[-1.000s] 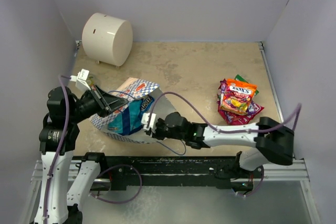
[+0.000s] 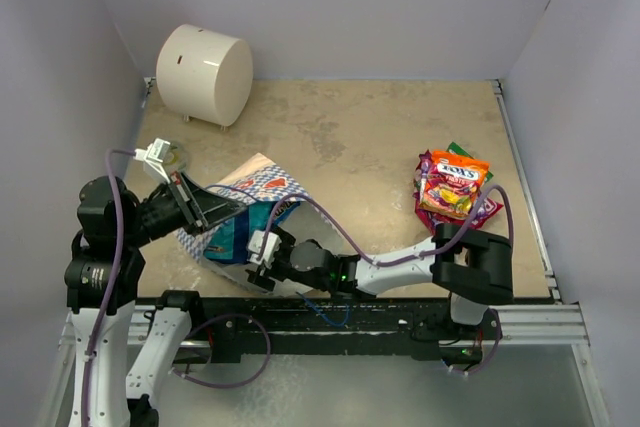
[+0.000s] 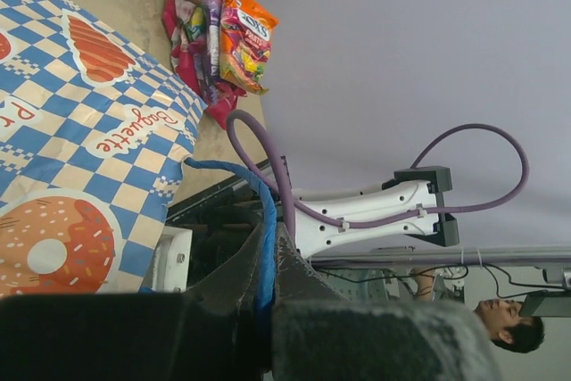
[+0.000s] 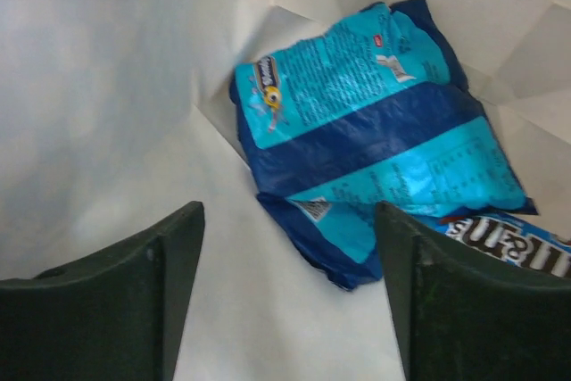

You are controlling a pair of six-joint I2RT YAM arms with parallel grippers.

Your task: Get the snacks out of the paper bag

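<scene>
The checked paper bag lies on its side, its white mouth toward the right arm. In the left wrist view, my left gripper is shut on the bag's blue cord handle. My right gripper is part open inside the bag, its fingers apart. Ahead of them a teal and navy snack packet rests against the white paper, with nothing gripped between the fingers. Part of a dark packet with white lettering shows at the right edge.
Several colourful snack bags are heaped at the right of the table. A cream cylinder stands at the back left. Bare table lies between them. The purple cable arches over the right arm.
The right gripper has moved left and toward the near edge, deeper into the bag mouth. The bag's near side has shifted a little, and the left gripper has moved a few centimetres toward the front and up.
</scene>
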